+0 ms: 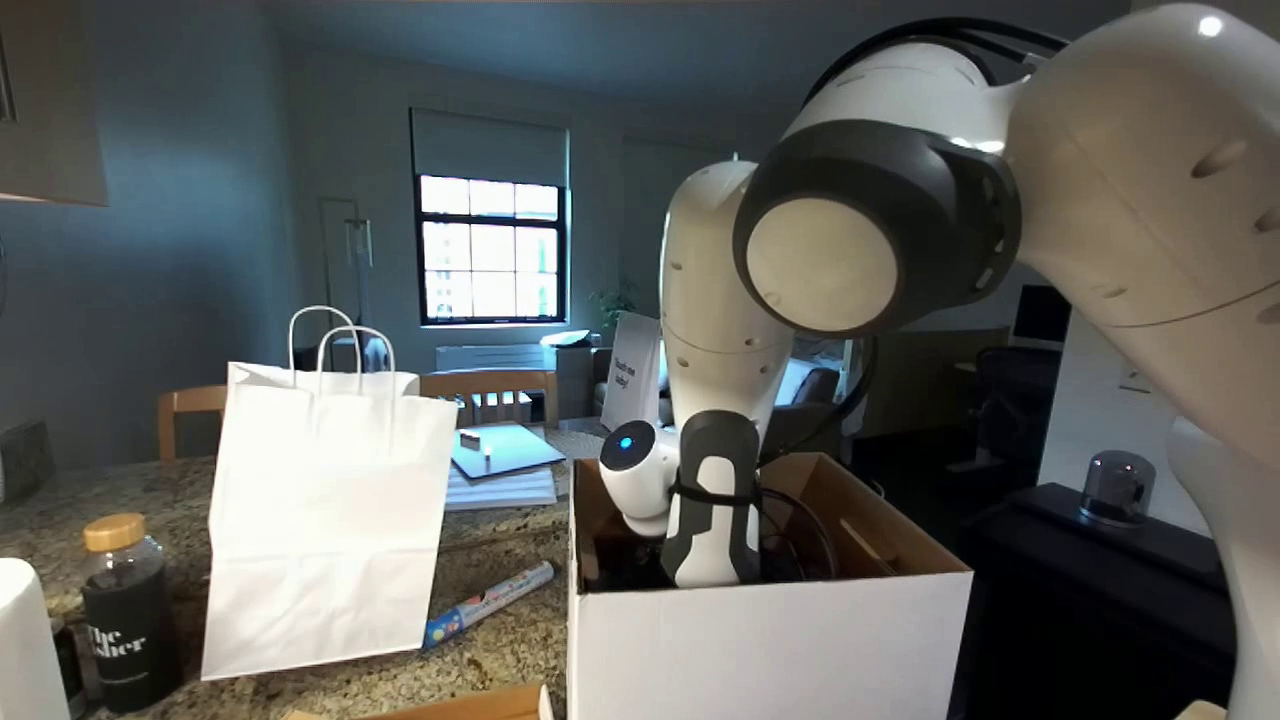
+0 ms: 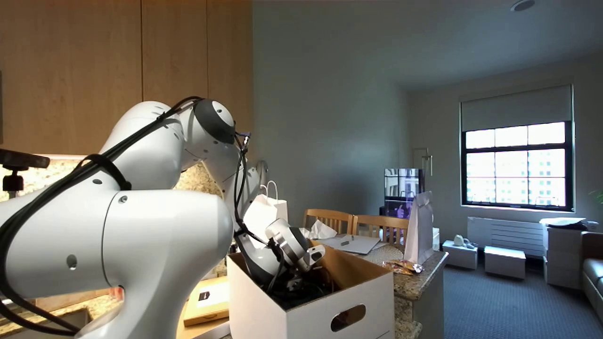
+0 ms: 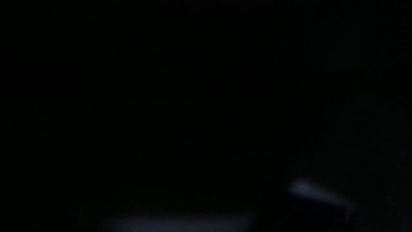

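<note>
A white-sided cardboard box (image 1: 768, 648) with a brown inside stands at the counter; in exterior view 2 its oval hand hole (image 2: 348, 317) faces forward. My arm's wrist (image 1: 716, 504) reaches down through the open top, tilted. Dark stuff and cables fill the shadow within, too dim to name. The gripper is down in the box, its fingers hidden by the walls and the dark. Almost all of the wrist view is black, with only a blurred pale streak (image 3: 318, 193) at lower right and a faint band at the bottom edge. Nothing held can be made out.
Left of the box stand a white paper bag (image 1: 330, 528) and a dark bottle (image 1: 130, 624) with a wooden cap. A blue-and-white tube (image 1: 489, 604) lies between bag and box. Behind is a flat tablet-like board (image 1: 506, 451). Box walls closely surround the wrist.
</note>
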